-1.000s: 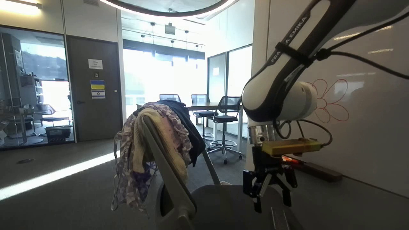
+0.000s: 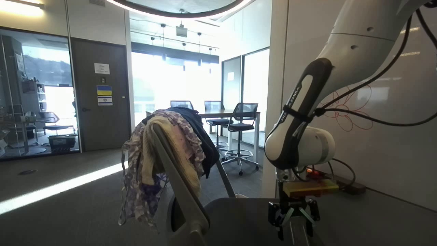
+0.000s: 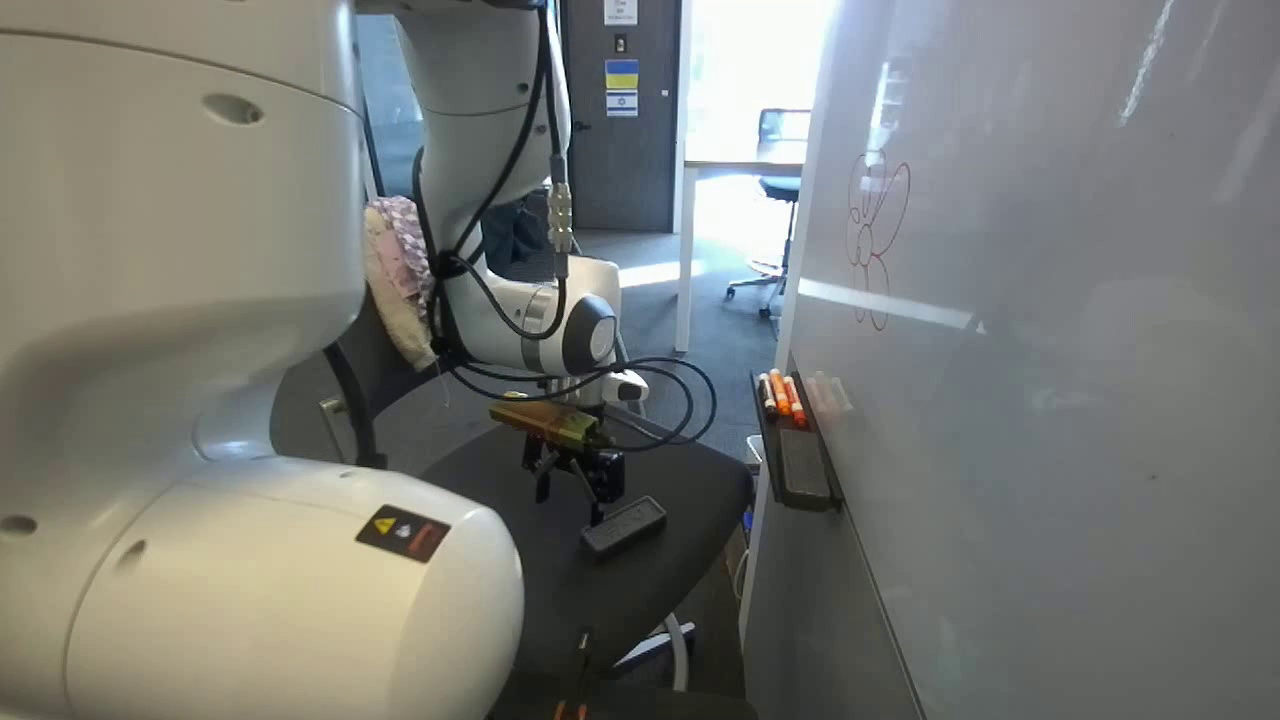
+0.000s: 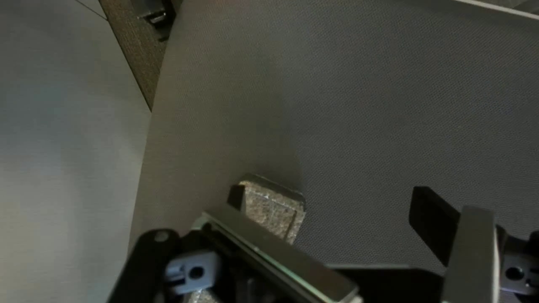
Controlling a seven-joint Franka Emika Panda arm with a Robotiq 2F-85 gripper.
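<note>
A dark grey whiteboard eraser [image 3: 624, 526] lies on the dark chair seat [image 3: 528, 564], not far from the whiteboard. Just over the seat, my gripper [image 3: 570, 498] points down, open. One of its fingers stands close by the near left end of the eraser in exterior view 2. In the wrist view the eraser [image 4: 270, 209] is partly covered by the left finger [image 4: 283, 252], while bare seat shows between the two fingers. Whether that finger touches the eraser I cannot tell.
The whiteboard [image 3: 1020, 360] rises on the right, bearing a red flower drawing. Its tray [image 3: 804, 462] holds several markers [image 3: 782, 394]. Clothes [image 2: 172, 139] hang over the chair back. The seat's far part [image 4: 394, 91] is clear.
The fingers look open in both frames.
</note>
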